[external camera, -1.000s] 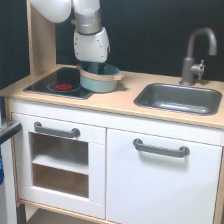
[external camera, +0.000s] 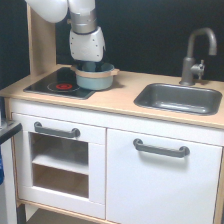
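A blue-grey pot [external camera: 97, 79] with a light wooden handle is at the right side of the black hob [external camera: 62, 84], partly over its edge. Whether its base touches the surface, I cannot tell. From above, the white hand of my gripper [external camera: 89, 67] points down at the pot. Its dark fingers reach the pot's opening and blend with the dark background, so their spacing is unclear. A burner ring [external camera: 64, 87] on the hob's left shows red.
To the right is a grey sink [external camera: 180, 98] with a tall faucet [external camera: 192, 62]. Bare wooden counter [external camera: 125, 88] lies between pot and sink. Below are a windowed oven door [external camera: 60, 131] and a white cabinet door [external camera: 160, 180].
The pot has shifted a little to the left and slightly up in the view, and my gripper has moved left along with it. The rest looks the same.
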